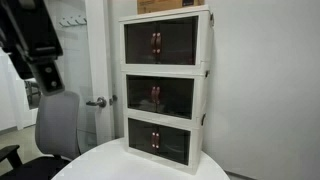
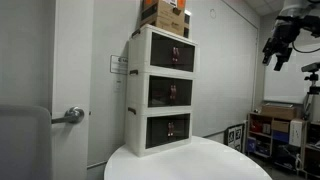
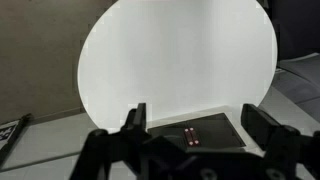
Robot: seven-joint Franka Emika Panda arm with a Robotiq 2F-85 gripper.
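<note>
A white cabinet [image 1: 121, 112] of three stacked tiers stands on a round white table [image 1: 100, 165]. Each tier has dark see-through double doors with reddish-brown handles [image 1: 156, 43], and all of the doors look closed. In the wrist view the table [image 3: 180, 50] lies below, with one dark cabinet front [image 3: 215, 130] and its handles showing between my fingers. My gripper is open, nothing between its fingers. From exterior view 2, the arm [image 2: 290, 30] hangs high at the right, well apart from the cabinet [image 2: 137, 95].
Cardboard boxes [image 2: 165, 15] sit on top of the cabinet. A grey chair [image 1: 58, 125] and a door with a lever handle [image 1: 97, 102] are at the left. Shelving [image 2: 275, 130] stands at the far right. The table's bare top is clear in front of the cabinet.
</note>
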